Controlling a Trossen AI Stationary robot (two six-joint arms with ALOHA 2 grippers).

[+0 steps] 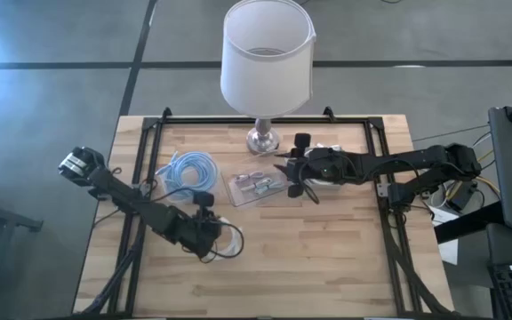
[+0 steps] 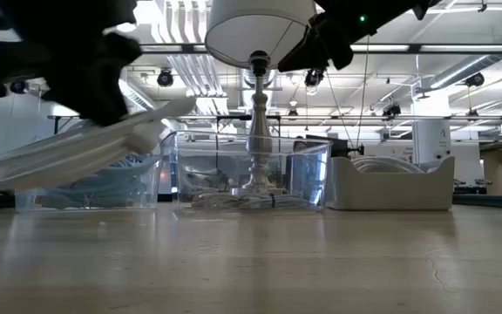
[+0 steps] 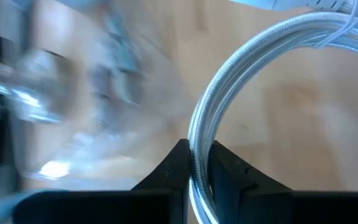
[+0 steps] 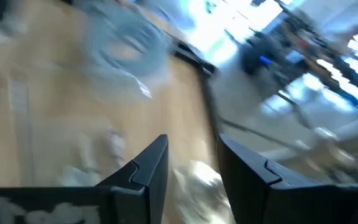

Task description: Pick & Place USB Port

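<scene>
A white cable coil passes between the closed fingertips of my left gripper. It is lifted off the table, as the low view shows the coil hanging tilted above the wood. From above, the coil is partly hidden by the left arm. My right gripper stands open, its fingers apart with nothing between them, over the back of the table near the clear bin of small bundled cables.
A clear bin with a blue cable coil stands at the back left. The lamp rises behind the middle bin. A white bin with cables sits at the right, partly under my right arm. The table's front is clear.
</scene>
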